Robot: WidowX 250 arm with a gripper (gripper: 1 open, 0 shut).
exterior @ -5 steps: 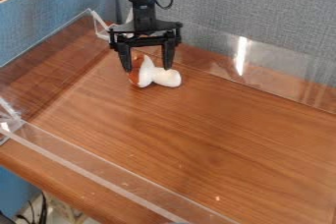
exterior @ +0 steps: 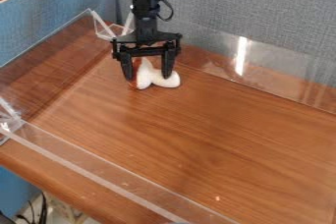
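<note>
My black gripper (exterior: 147, 65) hangs at the back left of the wooden table, open, its two fingers pointing down around a white, lobed object with some orange on its left side (exterior: 161, 79). The object lies on the table, partly hidden behind the fingers; whether they touch it I cannot tell.
The wooden table (exterior: 210, 149) is bare to the front and right. Clear plastic walls edge it, with a grey padded wall behind and a blue panel at the left.
Over the last second my gripper has moved slightly down and toward the viewer over the white object, which has shifted very little, if at all.
</note>
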